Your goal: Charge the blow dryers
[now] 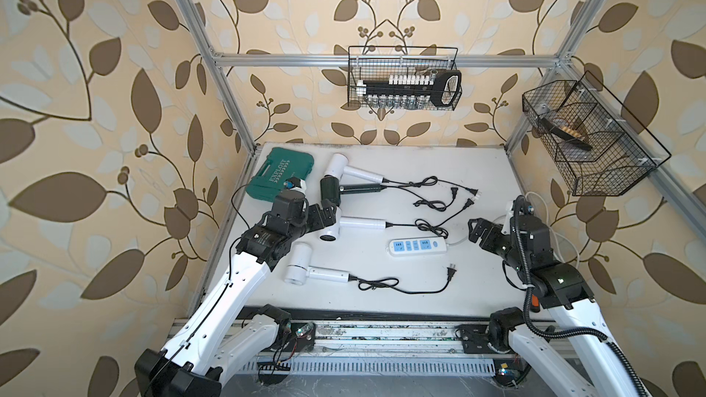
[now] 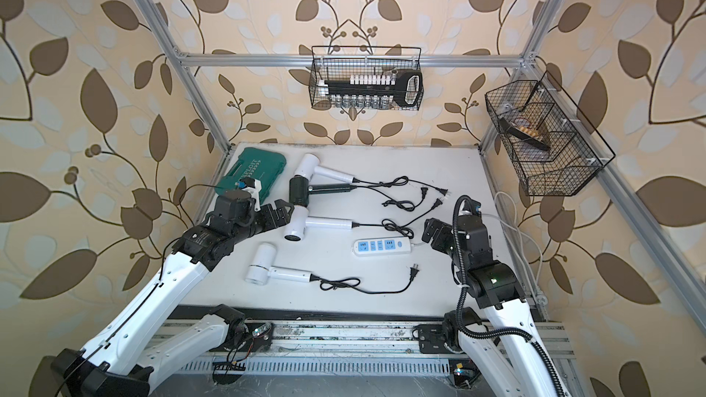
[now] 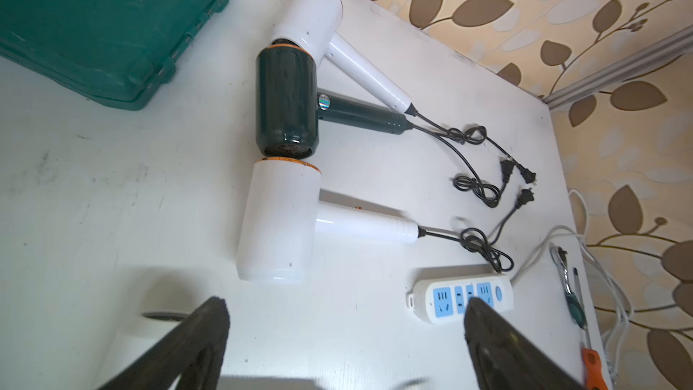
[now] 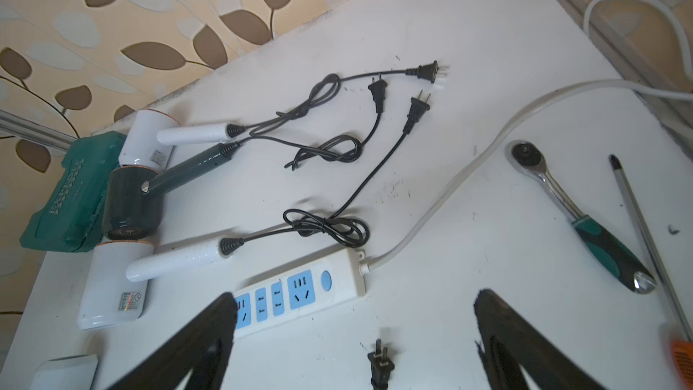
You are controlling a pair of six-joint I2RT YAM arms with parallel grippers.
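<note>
Several blow dryers lie on the white table: a white one at the back [image 1: 337, 165], a dark green one [image 1: 330, 189], a white one in the middle [image 3: 280, 220] and a white one at the front [image 1: 298, 263]. Their black cords run right, all plugs lying loose; the front dryer's plug [image 4: 379, 366] shows in the right wrist view. A white power strip [image 1: 417, 246] with blue sockets, empty, lies right of centre. My left gripper [image 1: 323, 215] hangs open above the dryers' left side. Right of the strip, my right gripper [image 1: 484, 232] is open too, nothing between its fingers.
A green tool case [image 1: 280, 173] occupies the back left corner. To the right lie a ratchet [image 4: 577, 216] and a screwdriver [image 4: 649, 238]. The strip's white cable [image 4: 462, 173] crosses the table's right side. Wire baskets [image 1: 403, 79] hang above the back and right edges.
</note>
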